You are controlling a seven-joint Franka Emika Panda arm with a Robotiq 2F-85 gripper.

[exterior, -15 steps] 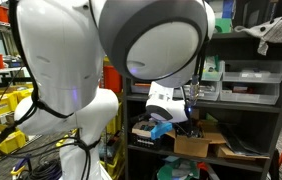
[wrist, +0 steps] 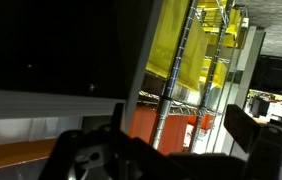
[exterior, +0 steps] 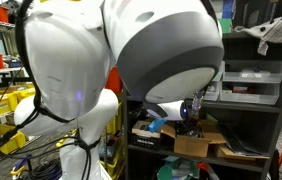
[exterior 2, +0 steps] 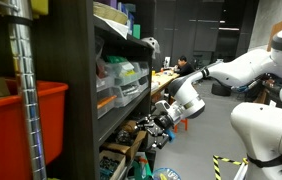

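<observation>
My gripper stands open in the wrist view, its dark fingers [wrist: 243, 128] set wide apart with nothing between them. Beside the left finger runs the edge of a dark shelf panel [wrist: 66, 45]. In exterior view 2 the gripper [exterior 2: 157, 122] is small, close to the front of the dark shelf unit [exterior 2: 69, 110]. The big white arm covers much of exterior view 1, and the fingers are hard to make out there.
Open cardboard boxes [exterior: 191, 146] sit on a shelf below clear plastic drawers [exterior: 249, 92]. A grey cloth [exterior: 270, 35] hangs at the upper right. Yellow bins [wrist: 169, 38] and wire racking lie beyond the fingers in the wrist view. An orange-red bin [exterior 2: 11, 125] stands at the left in exterior view 2.
In exterior view 1 the upper part of the white arm has come lower and hides more of the shelves. The wrist section has shifted slightly to the right.
</observation>
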